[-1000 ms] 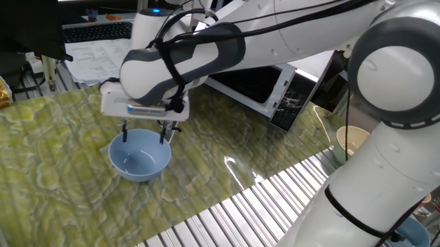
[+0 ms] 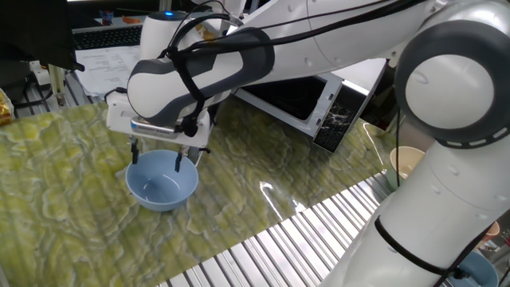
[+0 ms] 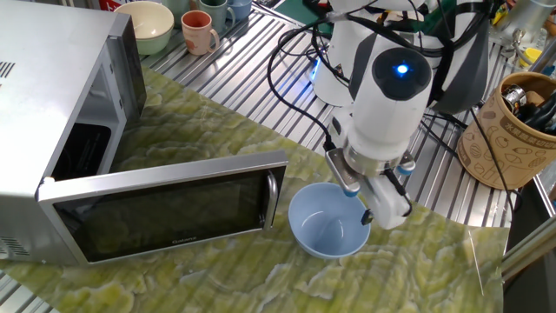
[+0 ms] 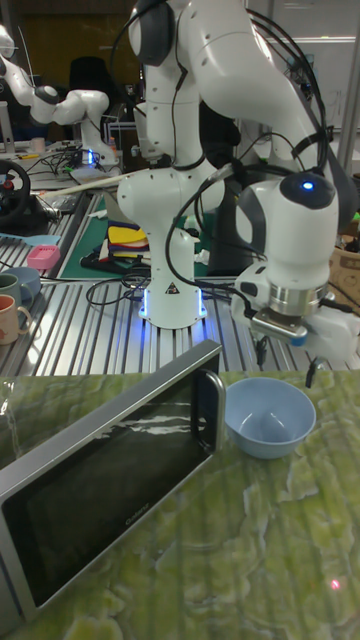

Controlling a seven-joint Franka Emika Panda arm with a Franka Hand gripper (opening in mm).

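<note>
A light blue bowl (image 2: 162, 182) stands upright on the green marbled mat, in front of the microwave's swung-out door. My gripper (image 2: 157, 157) hangs over the bowl's far part in exterior view 1, its two dark fingers (image 2: 135, 151) spread wide apart with nothing gripped between them. Exterior view 2 has the bowl (image 3: 328, 222) to the right of the door handle, one fingertip near its right rim. In exterior view 3 the bowl (image 4: 269, 418) lies below the gripper; whether a finger touches the rim I cannot tell.
The microwave (image 3: 52, 96) has its door (image 3: 165, 204) open, with the handle (image 3: 271, 198) close to the bowl. Cups and a cream bowl (image 3: 146, 26) stand behind it. A tan utensil bucket (image 3: 504, 139) is at the right. Open mat lies in front of the bowl.
In exterior view 1 my gripper has shifted a little to the left and slightly lower over the bowl. Its fingers stay apart, and the bowl has not moved.
</note>
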